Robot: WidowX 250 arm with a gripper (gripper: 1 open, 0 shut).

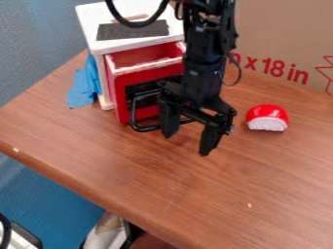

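A black robot arm comes down from the top of the view, its gripper [192, 131] hanging low in front of a small white cabinet [115, 19] with a red drawer [136, 60]. A black wire-like handle or frame sits at the drawer's front, partly hidden behind the gripper. The fingers are open. A red brush-like object with white bristles [267, 118] lies on the table to the right of the gripper.
A blue cloth [85, 86] lies left of the cabinet. A cardboard box [289, 44] stands at the back right. The wooden table [156, 185] is clear in front; its left edge runs diagonally.
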